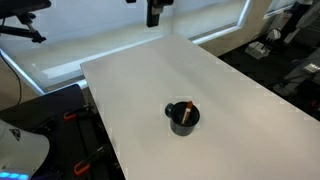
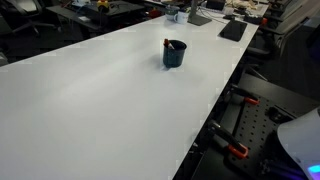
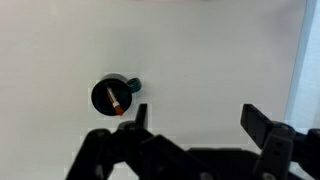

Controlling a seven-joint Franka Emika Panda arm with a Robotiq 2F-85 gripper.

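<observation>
A dark mug (image 1: 182, 125) stands upright on the white table (image 1: 235, 145), its handle pointing to the back left in exterior view 1. Inside it leans an orange-brown stick-like object (image 1: 187, 111), possibly a marker. From above, the wrist view shows the same mug (image 3: 103, 98) with the stick (image 3: 115, 102) inside, left of centre. My gripper is open, its two dark fingertips far apart with only bare table between them. High over the table's far side, part of the gripper shows at the top of exterior view 1; the mug is well clear of it.
Around the mug the white table is bare. Dark equipment (image 2: 243, 150) stands along one side, next to the white robot base (image 2: 302, 140). Beyond the table's far end in exterior view 2 there is clutter, including a dark flat panel (image 2: 232, 30).
</observation>
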